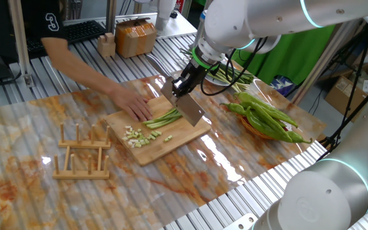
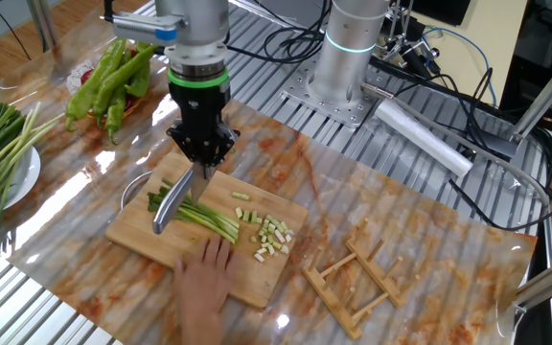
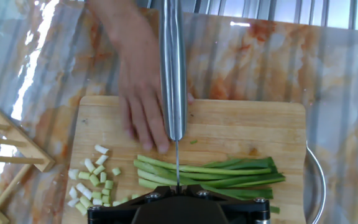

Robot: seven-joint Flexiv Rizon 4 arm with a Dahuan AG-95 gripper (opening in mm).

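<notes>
My gripper [image 1: 181, 84] is shut on a cleaver [image 1: 190, 110], holding it above the right part of a wooden cutting board [image 1: 163, 151]. In the wrist view the cleaver's metal handle [image 3: 173, 74] points away from me and its blade appears edge-on as a thin line. Long green scallions [image 3: 229, 179] lie across the board below the blade; whether the edge touches them cannot be seen. Short cut scallion pieces [image 3: 93, 180] are scattered on the board's left side in that view. A person's hand [image 3: 143, 93] rests over the board beside the handle, close to the scallions' pale ends.
A wooden peg rack [image 1: 82, 174] stands left of the board. Green peppers [image 1: 264, 121] fill a basket to the right, and a plate [image 2: 27, 182] holds more scallions. The person's forearm [image 1: 85, 71] reaches across the table's far side. The marbled front area is clear.
</notes>
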